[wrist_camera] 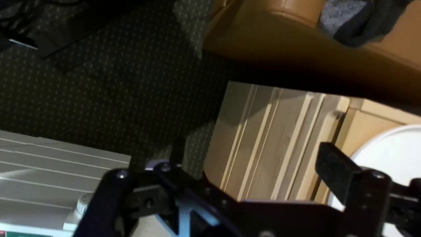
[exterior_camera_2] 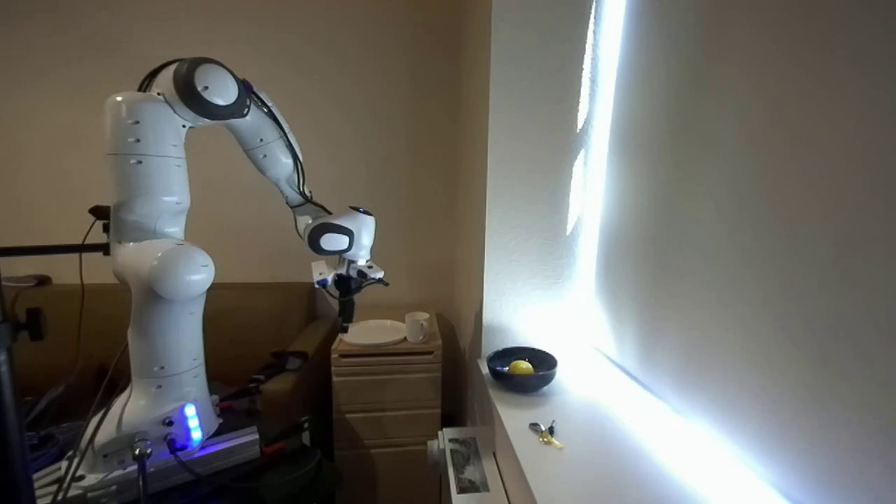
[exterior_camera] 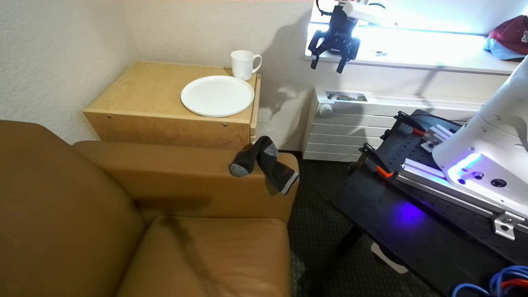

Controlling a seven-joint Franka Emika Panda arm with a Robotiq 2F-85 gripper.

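My gripper (exterior_camera: 328, 65) hangs in the air in exterior view 1, its two black fingers spread apart and nothing between them. In the wrist view the open gripper has drawers and dark floor below it. A white plate (exterior_camera: 218, 96) lies on the wooden cabinet top (exterior_camera: 148, 84), and a white mug (exterior_camera: 242, 64) stands upright behind its right side. Over the sofa arm is draped a dark sock (exterior_camera: 269, 161) with grey patches. The dark bowl (exterior_camera_2: 521, 382) on the windowsill holds a yellow round thing (exterior_camera_2: 521, 367); my gripper covers the bowl in exterior view 1.
A white radiator (exterior_camera: 341, 128) stands under the windowsill (exterior_camera: 430, 57). On the sill lie a red cap (exterior_camera: 512, 37) and a small dark-and-yellow item (exterior_camera_2: 546, 433). The brown sofa seat (exterior_camera: 213, 257) is clear. The black table (exterior_camera: 376, 208) carries the arm's base.
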